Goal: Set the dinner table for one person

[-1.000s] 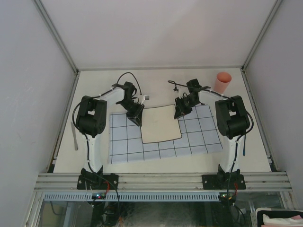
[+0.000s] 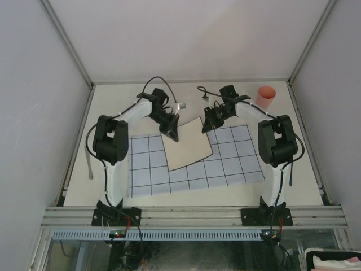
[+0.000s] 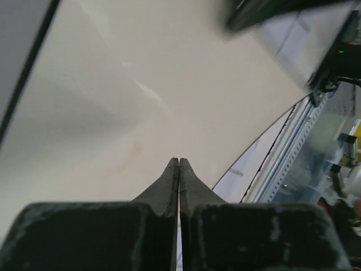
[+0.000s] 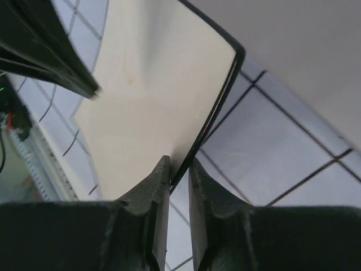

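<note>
A square cream plate (image 2: pixel 189 149) with a dark rim sits turned askew over the middle of the white gridded placemat (image 2: pixel 148 169). My left gripper (image 2: pixel 174 137) is over the plate's upper left part. Its fingers (image 3: pixel 163 189) meet in the left wrist view, with nothing visible between them and the pale plate (image 3: pixel 141 113) behind. At the plate's upper right edge is my right gripper (image 2: pixel 205 130). In the right wrist view, the plate's dark rim (image 4: pixel 217 104) runs down between its slightly parted fingers, with some gap on the rim's right side.
A pink cup (image 2: pixel 265 96) stands at the back right. One pale slim utensil (image 2: pixel 89 162) lies at the far left, and a blue one (image 2: pixel 291 175) at the far right, partly hidden by the arm. The table's front strip is clear.
The plate has turned, its upper right corner rising in the top view. My left gripper has moved right from its left edge to over the plate; my right gripper has moved up and left.
</note>
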